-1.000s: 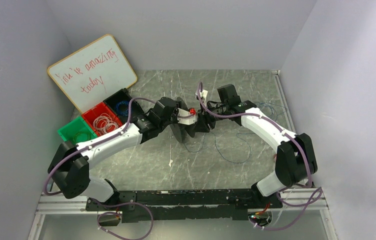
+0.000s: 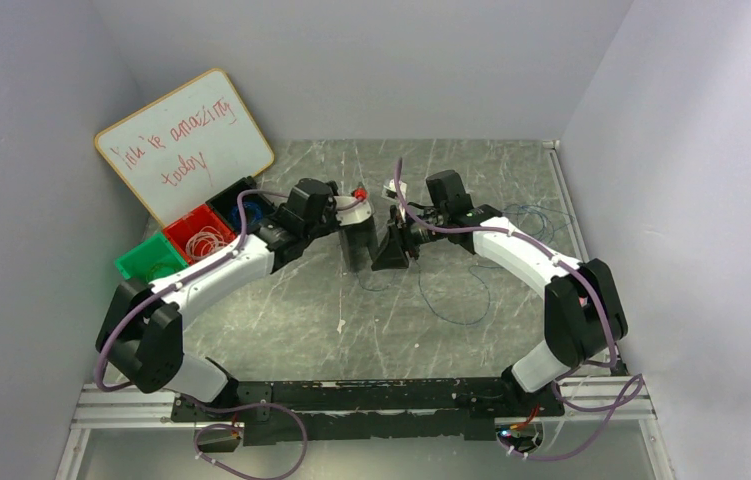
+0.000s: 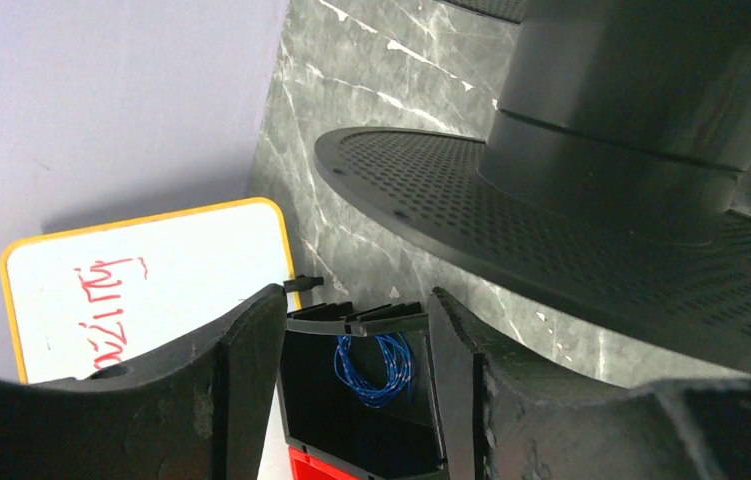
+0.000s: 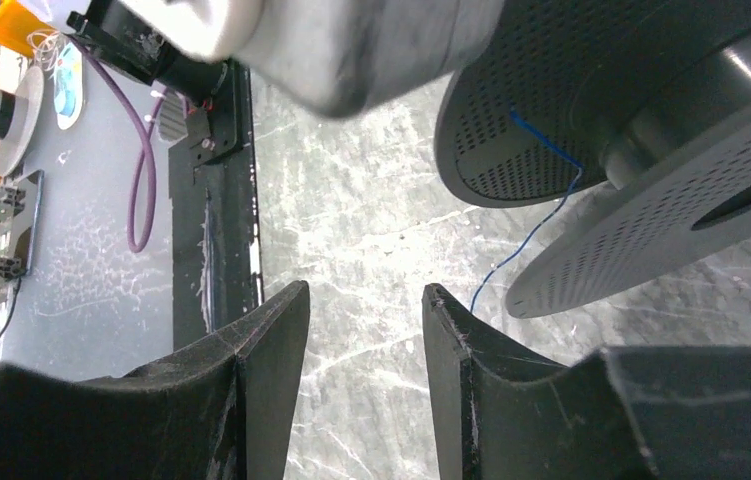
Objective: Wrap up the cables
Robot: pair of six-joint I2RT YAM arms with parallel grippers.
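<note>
A black spool with two perforated discs stands mid-table; one disc (image 3: 421,190) and the hub (image 3: 621,130) loom in front of my left gripper, which is open with nothing between its fingers. In the right wrist view, blue cable (image 4: 541,222) runs from the spool's inside down past the lower disc (image 4: 651,220). My right gripper is likewise open and empty, the cable passing behind one fingertip. From above, a loose cable loop (image 2: 456,322) lies on the table, with more coils (image 2: 541,222) at the back right. The arms partly hide the spool.
Left of the spool stand a black bin with a blue coil (image 3: 376,370), a red bin (image 2: 189,228) with pale cable and a green bin (image 2: 141,262). Behind them leans a whiteboard (image 2: 186,140). The front tabletop is mostly clear.
My left gripper has moved back and left, away from its earlier place over the spool. The right gripper has shifted slightly left. The spool's angle differs, and the loose cable loop has slid left.
</note>
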